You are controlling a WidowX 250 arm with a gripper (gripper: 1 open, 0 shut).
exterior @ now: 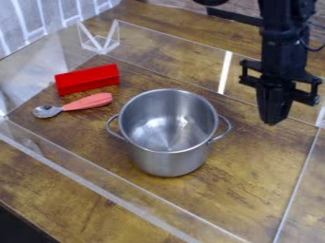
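Observation:
The black robot gripper [276,99] hangs at the right of the camera view, pointing down over bare table to the right of a steel pot [169,133]. Whether its fingers are open or shut is hard to tell; no object shows in it. The pot stands upright and looks empty.
A red block [86,79] lies at the upper left, with a spoon with a pink handle [86,102] below it. Clear panels or edges border the wooden table [241,190]. The right and back of the table are mostly clear.

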